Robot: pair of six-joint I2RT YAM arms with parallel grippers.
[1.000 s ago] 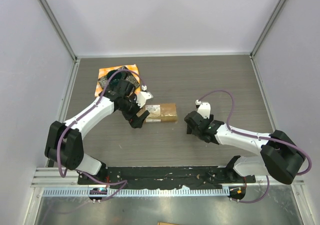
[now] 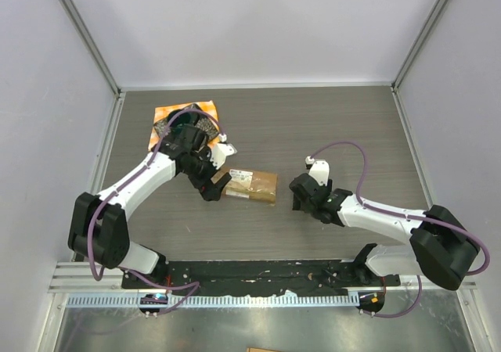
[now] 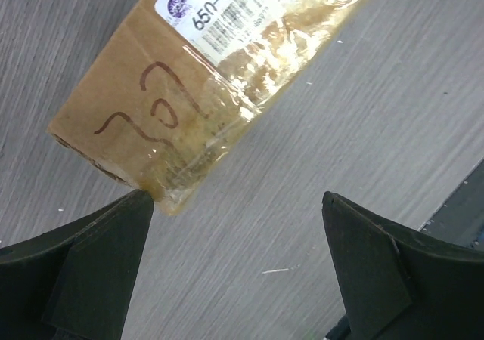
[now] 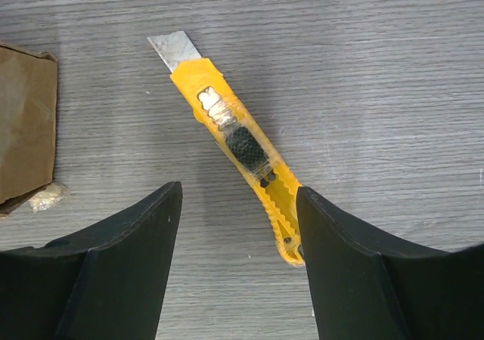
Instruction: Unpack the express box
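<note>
A taped brown cardboard box (image 2: 254,186) with a white label lies flat on the table between the two arms. Close over its left end is my left gripper (image 2: 219,193); in the left wrist view its fingers (image 3: 98,268) stand wide apart, with a box corner near the left one and nothing gripped. A yellow box cutter (image 4: 242,143), blade exposed, lies on the table below my right gripper. That gripper is part open, and the cutter's handle end reaches toward its right finger (image 4: 344,257). From above, the right arm hides the cutter.
An orange checkered cloth (image 2: 163,114) with a dark container on it sits at the back left. The box's end (image 4: 26,121) shows left of the cutter. Free table lies at the back middle and right.
The box shifted and tilted, its right end dropping toward the front; it is now slightly nearer the front than a second ago. The left gripper moved slightly. The right arm looks nearly still.
</note>
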